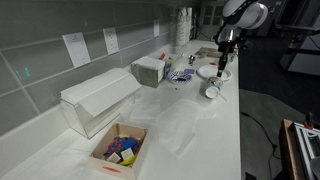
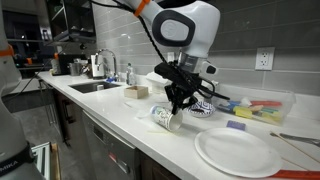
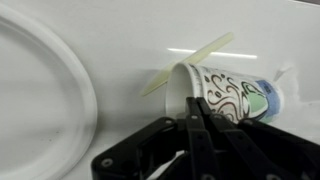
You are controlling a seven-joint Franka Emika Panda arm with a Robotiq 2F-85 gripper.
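A patterned paper cup (image 3: 235,90) lies tipped on its side on the counter, its open mouth toward the white plate in the wrist view. My gripper is shut, with its fingertips at the cup's rim. Whether the thin cup wall is between the fingers cannot be made out. In exterior view 2, the cup (image 2: 164,117) is just below and left of the gripper (image 2: 177,106). Exterior view 1 shows the cup (image 1: 212,91) on the near side of the gripper (image 1: 221,73).
Beside the cup lies a pale yellow-green strip (image 3: 190,61). The white plate (image 2: 238,150) is close by on the counter. A patterned bowl (image 2: 201,107) and a clear bin (image 2: 262,104) stand behind. A wooden box of small items (image 1: 120,148) is farther off, past crumpled clear plastic (image 1: 177,132).
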